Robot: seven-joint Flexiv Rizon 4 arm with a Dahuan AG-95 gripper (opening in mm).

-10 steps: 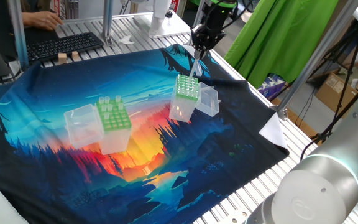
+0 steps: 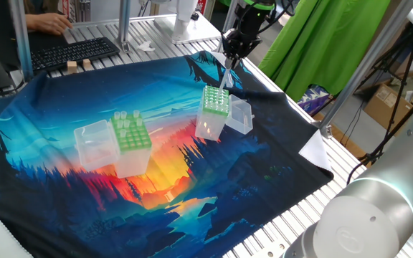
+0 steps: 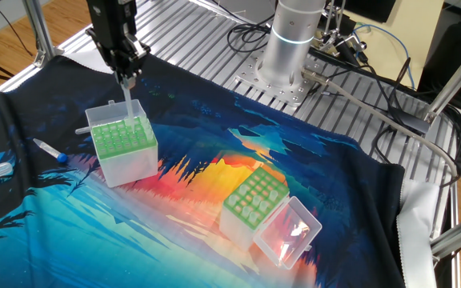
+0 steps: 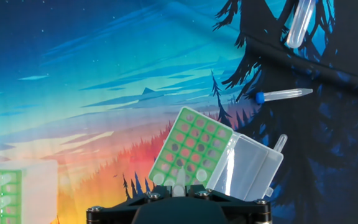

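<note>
My gripper (image 3: 127, 78) points down over the back part of a translucent box with a green grid top (image 3: 124, 138). It is shut on a slim clear tube (image 3: 128, 100), which hangs toward the grid; whether its lower end sits inside a hole, I cannot tell. In the wrist view the tube's tip (image 4: 180, 177) shows over the near edge of the green grid (image 4: 194, 140), beside two pale round ends. The box's clear lid (image 4: 244, 165) lies folded open. A second green-topped box (image 2: 133, 143) holds several clear pieces standing in its grid.
A blue-capped tube (image 4: 284, 94) lies loose on the printed cloth, with another clear tube (image 4: 300, 25) farther off. One more clear tube end (image 4: 281, 143) pokes out beside the lid. The second box's open lid (image 3: 289, 232) spreads over the cloth. Bare cloth separates the boxes.
</note>
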